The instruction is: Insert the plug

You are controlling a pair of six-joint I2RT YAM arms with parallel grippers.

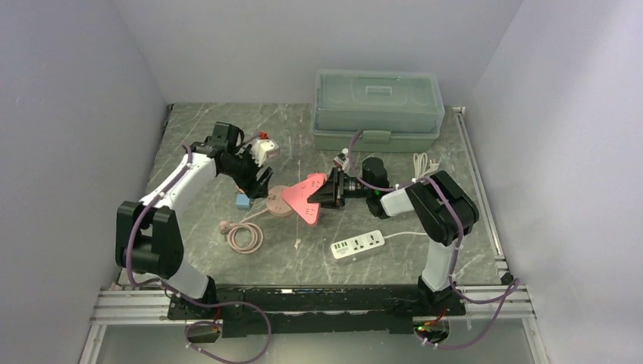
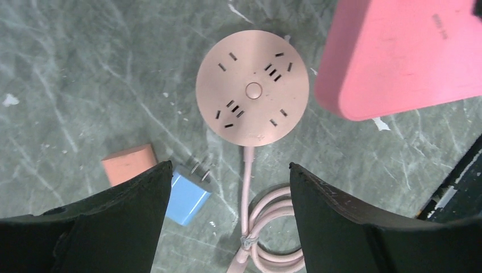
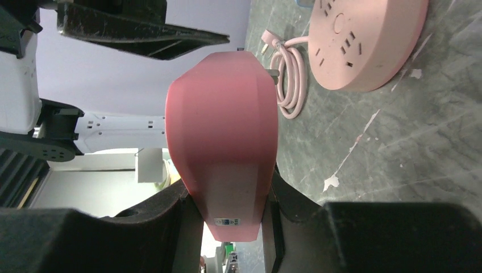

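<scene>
My right gripper (image 1: 327, 194) is shut on the pink triangular power strip (image 1: 305, 197), which hangs tilted above the table. In the right wrist view the strip (image 3: 223, 114) stands edge-on between the fingers. A round beige socket (image 2: 253, 91) lies flat, partly beneath the strip in the top view; its visible slots are empty. Up and to its left, my left gripper (image 1: 260, 184) stands open with nothing between its fingers. A blue plug (image 2: 187, 196) with metal prongs lies loose beside the left finger (image 2: 150, 193); next to it is a salmon-coloured block or plug (image 2: 129, 164).
The round socket's coiled cord (image 1: 246, 238) lies at front left. A white power strip (image 1: 358, 245) sits at front right. Behind stands a green lidded box (image 1: 377, 114), with a white cord (image 1: 421, 164) in front of its right end. The front middle of the table is bare.
</scene>
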